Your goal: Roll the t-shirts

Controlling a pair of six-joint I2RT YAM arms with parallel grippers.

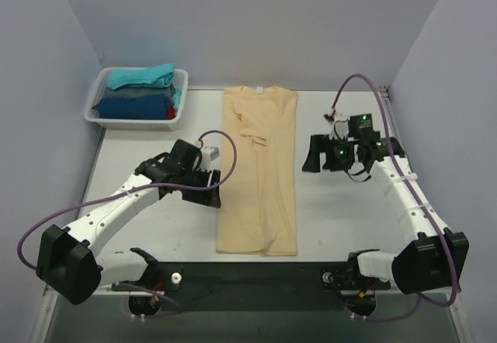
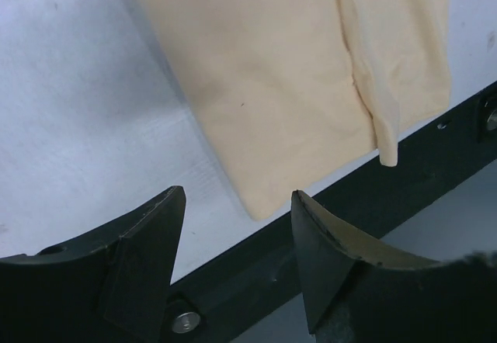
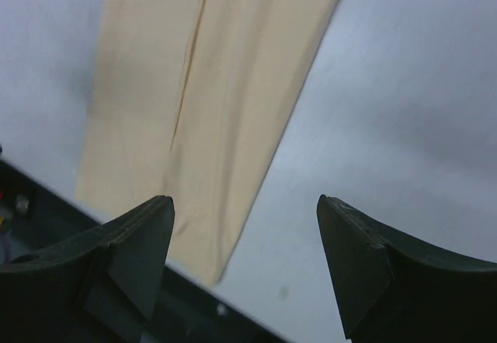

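A cream t-shirt (image 1: 238,219), folded into a long strip, lies lengthwise down the middle of the table. One fold line runs along its length, and a few creases show near its far end. At its left edge my left gripper (image 1: 213,188) stands open; in the left wrist view the shirt's near corner (image 2: 268,192) appears between and beyond the fingers, not held. Off the shirt's right side is my right gripper (image 1: 311,154), also open and empty. Its wrist view has the shirt's right edge (image 3: 256,149) ahead, with bare table beside it.
A white basket (image 1: 181,98) at the back left holds several folded cloths, among them a teal one (image 1: 144,75) and a dark blue one (image 1: 132,109). The white table (image 1: 342,211) is clear on both sides of the strip. A dark front edge (image 1: 248,277) borders it.
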